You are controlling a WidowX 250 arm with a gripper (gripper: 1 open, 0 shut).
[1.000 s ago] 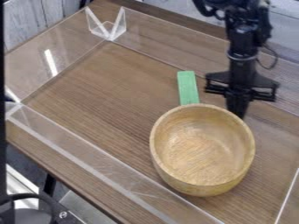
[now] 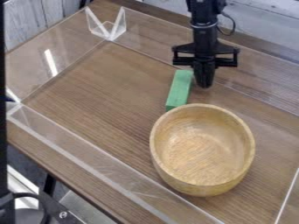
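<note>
A green bar (image 2: 179,88) lies on the wooden table, with a wooden bowl (image 2: 201,149) below it in the view. My black gripper (image 2: 202,68) hangs just right of the bar's upper end, pointing down near the tabletop. Whether its fingers hold anything, and how far apart they stand, is too small to make out.
The wooden table (image 2: 87,96) is mostly clear on the left. Clear plastic edging runs along its left and lower sides. A white angular shape (image 2: 107,26) sits at the upper left, and dark parts show at the lower left corner.
The gripper has moved left from beside the bowl's right rim toward the green bar, and stands slightly higher in the view.
</note>
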